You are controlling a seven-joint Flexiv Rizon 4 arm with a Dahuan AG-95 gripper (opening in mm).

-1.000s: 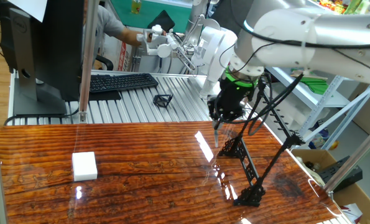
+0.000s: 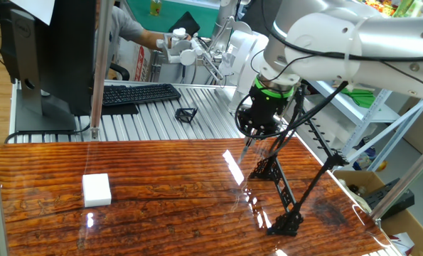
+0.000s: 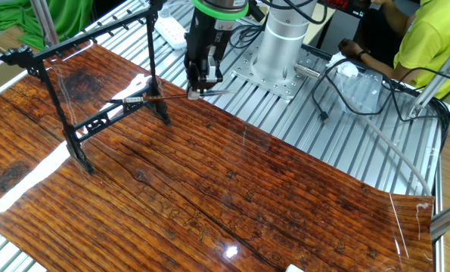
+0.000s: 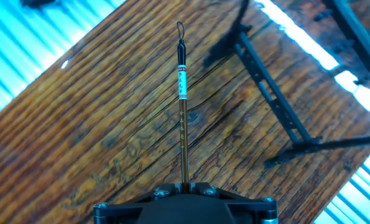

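My gripper is shut on a calligraphy brush. The brush has a brown shaft, a pale label and a black end with a thin hanging loop. In exterior view 2 the gripper is beside the rack, near the table's back edge. There the brush lies roughly level across the fingers, its looped end pointing toward the rack and its other end out past the fingers. A black rack with several hooks along its top bar stands on the wooden table. In exterior view 1 the brush is small and partly hidden.
A white block sits on the left part of the table in exterior view 1. The middle of the wooden table is clear. Behind it are a keyboard and a small black object on the ribbed metal surface.
My gripper has shifted slightly left and up in exterior view 1, carrying the brush, whose visible part now appears more tilted. The rack and white block have not moved.
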